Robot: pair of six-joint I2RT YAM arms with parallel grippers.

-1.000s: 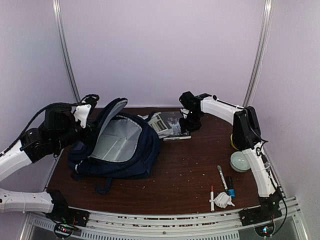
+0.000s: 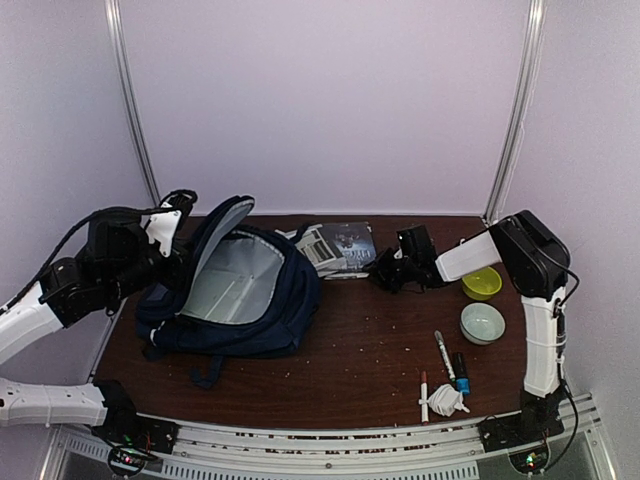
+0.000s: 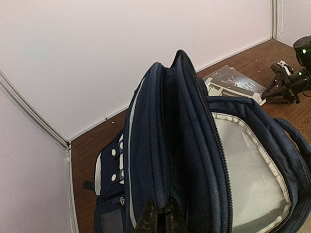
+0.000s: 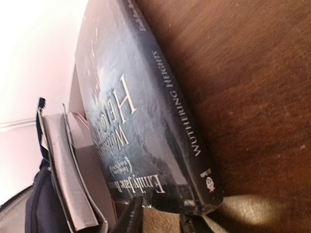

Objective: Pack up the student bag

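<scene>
The dark blue backpack [image 2: 262, 310] lies on the left of the table, its main compartment gaping and its pale lining showing. At its raised flap [image 3: 160, 126], my left gripper is shut on the fabric. A dark book titled Wuthering Heights [image 2: 352, 244] lies beyond the bag, partly under a lighter book [image 2: 320, 250]. My right gripper is low at the near right corner of the dark book [image 4: 141, 116]. Its fingers [image 4: 132, 216] stand apart, close to that corner. Whether they touch the cover I cannot tell.
At the right are a yellow-green bowl [image 2: 482, 284] and a pale bowl [image 2: 482, 323]. In front lie a marker [image 2: 444, 354], a blue-and-black tube [image 2: 460, 372], an orange-tipped pen [image 2: 424, 396] and a white cable bundle [image 2: 447, 400]. The table's middle is clear.
My right gripper has come off the dark book's right side and swung towards its near right corner, uncovering more of the cover. The left arm and the bag have stayed still.
</scene>
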